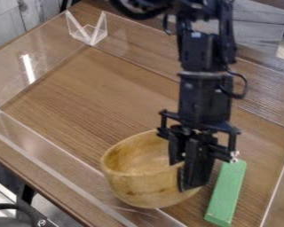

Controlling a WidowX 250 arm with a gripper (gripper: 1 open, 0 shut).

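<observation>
The black gripper [194, 155] is at the lower middle, shut on the right rim of a tan wooden bowl [134, 175], which sits at the front of the wooden table. The fingertips are partly hidden against the bowl. A green block [225, 193] lies just right of the bowl and gripper.
The wooden table [85, 102] is mostly clear to the left and behind. A clear angular object [89, 28] stands at the back left. Clear rails or edges line the left and front.
</observation>
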